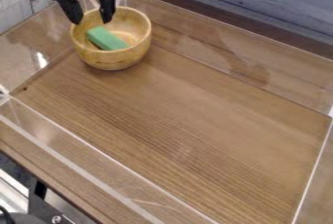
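Observation:
A round tan bowl (130,53) stands on the wooden table at the upper left, with a green block (107,38) lying inside it. The black gripper (92,14) is at the top left, over the bowl's back-left rim and above and behind the green block. Its fingers are small and dark here, so I cannot tell how far apart they are. The green block lies apart from them on the bowl's floor.
The wooden table (196,130) is clear to the right and in front of the bowl. A pale wall with blue-grey planks runs along the back, and the table's edges show at left and right.

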